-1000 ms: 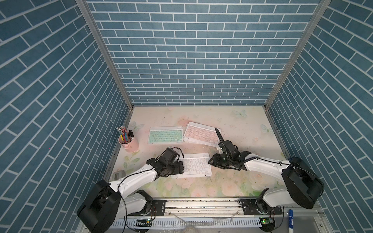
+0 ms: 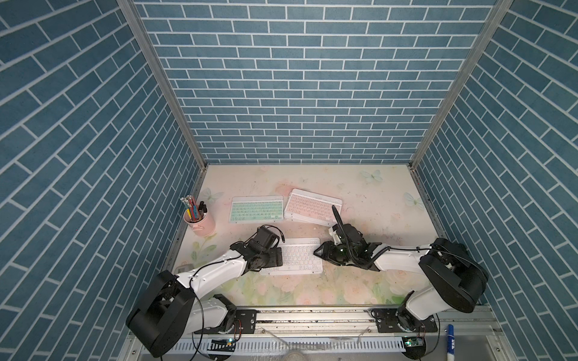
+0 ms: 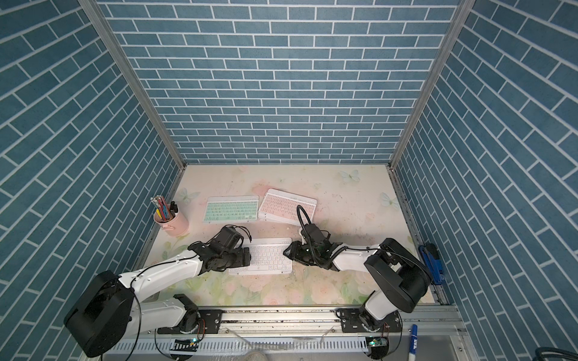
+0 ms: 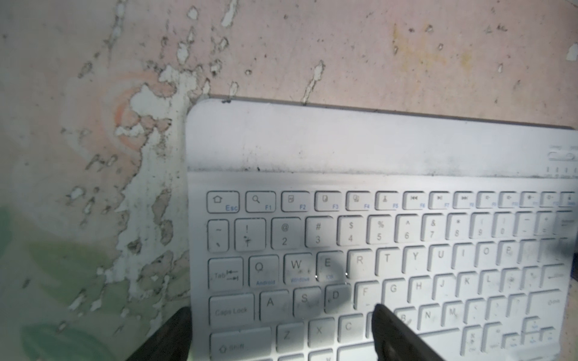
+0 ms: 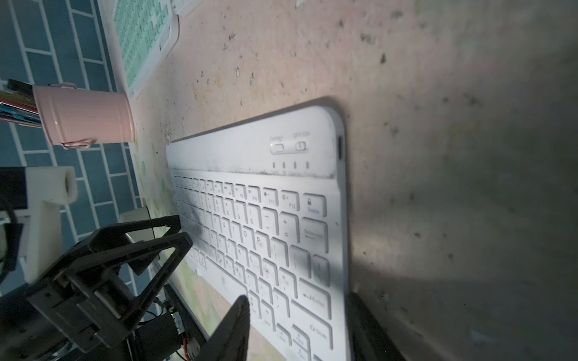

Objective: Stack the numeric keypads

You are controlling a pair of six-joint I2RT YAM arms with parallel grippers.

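A white keyboard [image 2: 301,255] lies flat at the front middle of the table. My left gripper is over its left part, fingers [image 4: 397,334] apart above the letter keys. At the keyboard's right end is my right gripper, open, with the keyboard's right edge showing between its fingers; whether they touch it I cannot tell. Behind, at the left, lies a mint-green keyboard [image 2: 256,210]. Right of it, a pink keyboard [image 2: 310,205] lies tilted, its near right corner close behind the right gripper.
A pink cup [image 2: 201,223] of pens and pencils stands at the table's left edge. The table is free at the far right and along the back. A blue marker [image 2: 450,343] is outside the front rail.
The right gripper has moved left, up to the white keyboard's right end. That keyboard has slid slightly left. My left arm has shifted only a little; the two back keyboards have not moved.
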